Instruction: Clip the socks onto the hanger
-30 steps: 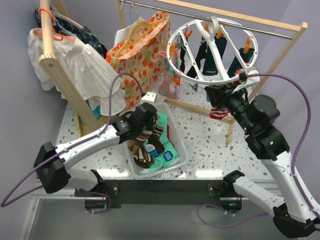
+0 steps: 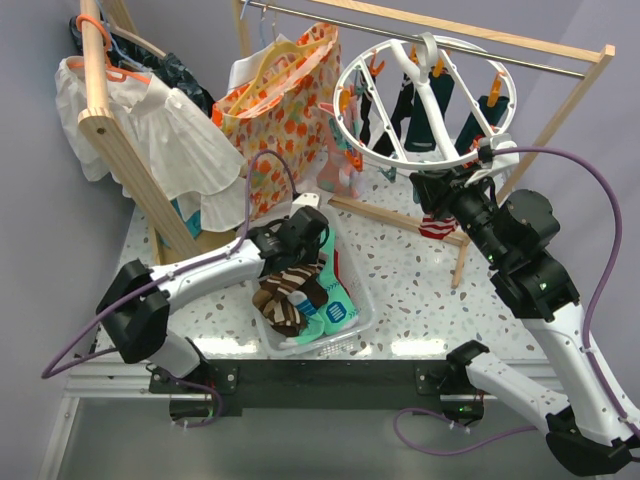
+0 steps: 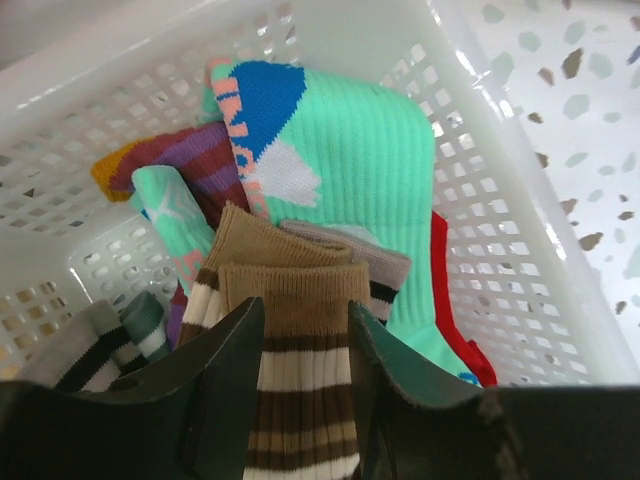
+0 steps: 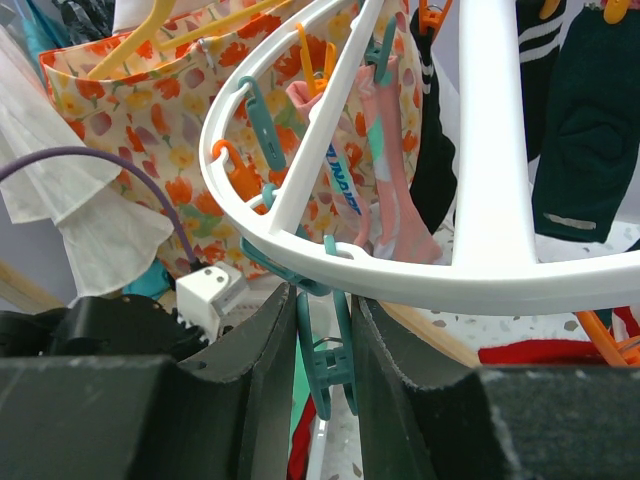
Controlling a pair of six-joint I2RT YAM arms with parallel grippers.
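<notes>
A round white hanger [image 2: 432, 100] hangs on the rail, with socks on clips; pink socks [image 4: 390, 170] and dark socks [image 4: 580, 130] show in the right wrist view. My right gripper is shut on a teal clip [image 4: 325, 370] at the hanger's lower rim. My left gripper is open inside the white basket [image 2: 360, 310], over a brown striped sock [image 3: 295, 390]; mint socks [image 3: 350, 150] and several others lie around it.
A floral bag [image 2: 280, 110] and white garments [image 2: 170, 150] stand at the back left. Wooden rack legs [image 2: 160, 200] flank the basket. The speckled table [image 2: 410, 300] is clear to the basket's right.
My left arm has shifted, its wrist moving slightly right and up in the top view over the basket. The right arm and hanger show no visible change.
</notes>
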